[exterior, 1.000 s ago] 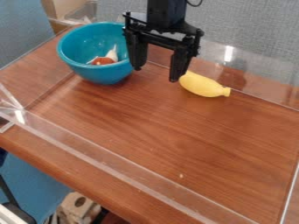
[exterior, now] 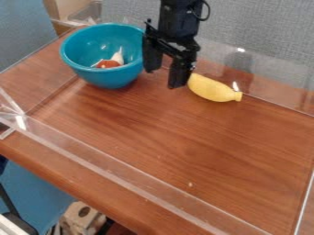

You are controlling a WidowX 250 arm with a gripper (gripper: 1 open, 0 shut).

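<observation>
My black gripper (exterior: 166, 64) hangs at the top centre, its two fingers apart with nothing seen between them, turned so one finger is nearer the camera. It is just right of a teal bowl (exterior: 86, 46), which holds a small white and orange-red object (exterior: 110, 61). A yellow squash-like object (exterior: 214, 90) lies on the wooden table just right of and behind the gripper's fingers.
The wooden table (exterior: 172, 156) is clear across the middle and front, with transparent edging along its sides. A grey wall (exterior: 270, 32) stands behind, a blue padded panel (exterior: 25, 27) at the left.
The gripper has turned about its vertical axis, so its fingers look closer together from this view, and it has lowered slightly. The bowl and yellow object have not moved.
</observation>
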